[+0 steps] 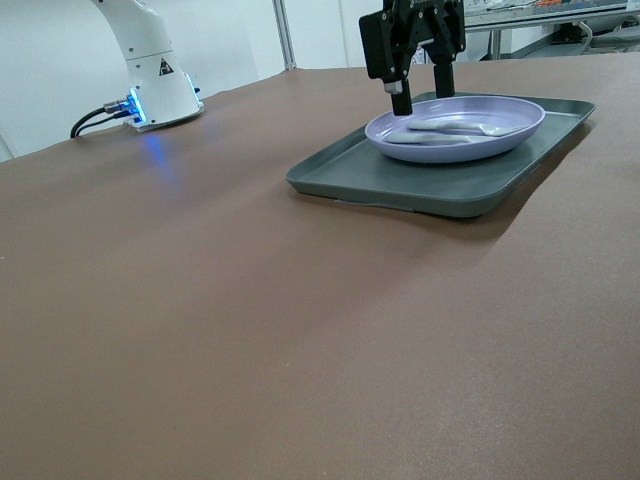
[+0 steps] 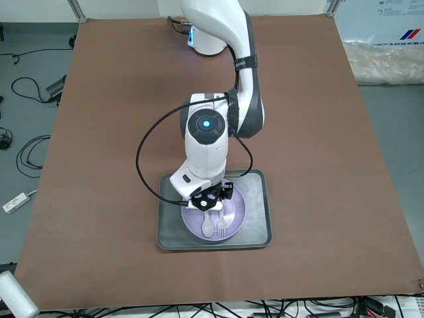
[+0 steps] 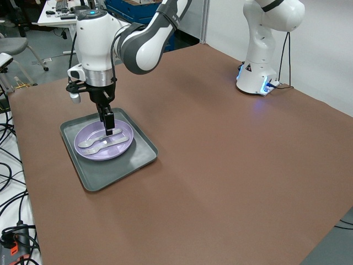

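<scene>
A lavender plate [image 2: 199, 230] lies on a grey-green tray [image 2: 258, 225], holding a white spoon [image 2: 207, 226] and a white fork [image 2: 221, 228], also seen in the right view as spoon [image 3: 87, 142] and fork [image 3: 96, 149]. My gripper [image 1: 423, 100] hangs low over the plate, pointing down, its two black fingers standing apart in the top view with nothing visible between them. In the left view the arm and wrist hide the fingers and part of the plate.
The brown table [image 2: 331, 199] is clear around the tray. My own white arm [image 3: 259, 55] stands at the table's edge with cables. Loose cables run along the floor and front edge.
</scene>
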